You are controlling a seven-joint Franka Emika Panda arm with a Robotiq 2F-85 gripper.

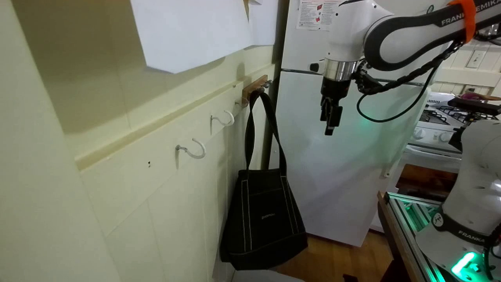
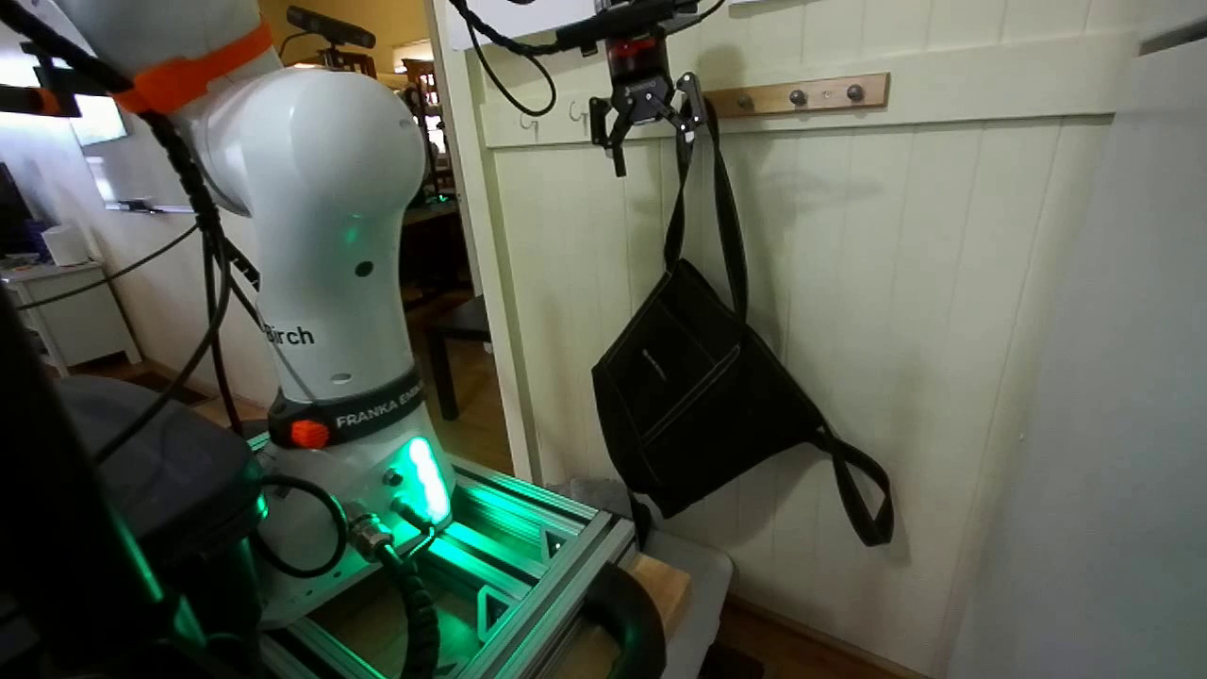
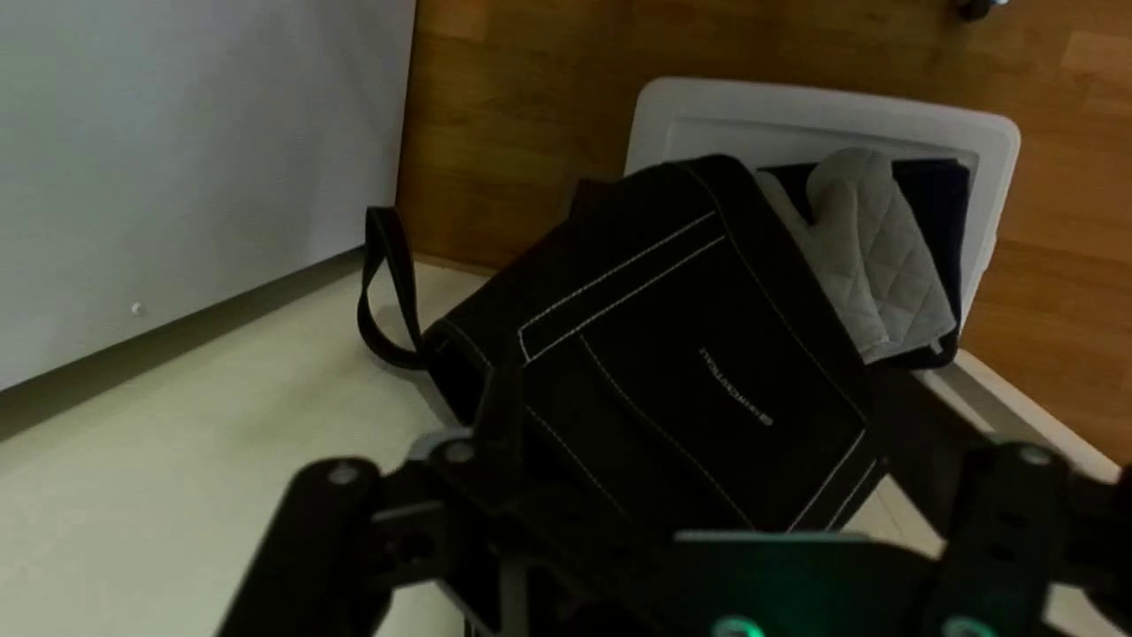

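Note:
A black tote bag (image 1: 264, 218) with white stitching hangs by one strap (image 2: 731, 232) from the wooden peg rack (image 1: 253, 90) on the wall. Its other strap (image 2: 866, 498) dangles in a loose loop at the lower right in exterior view 2. My gripper (image 2: 656, 141) is open, fingers spread and pointing down, with nothing seen between them. In exterior view 1 the gripper (image 1: 331, 124) is out from the wall, right of the hanging strap and apart from it. The wrist view looks down on the bag (image 3: 679, 350), partly covered by dark fingers at the bottom.
Two white hooks (image 1: 191, 149) stick out of the wall left of the rack. A white fridge (image 1: 324, 178) stands beside the bag. Below is a white bin (image 3: 817, 106) holding a grey oven mitt (image 3: 875, 260). Paper sheets (image 1: 197, 33) jut out above the hooks.

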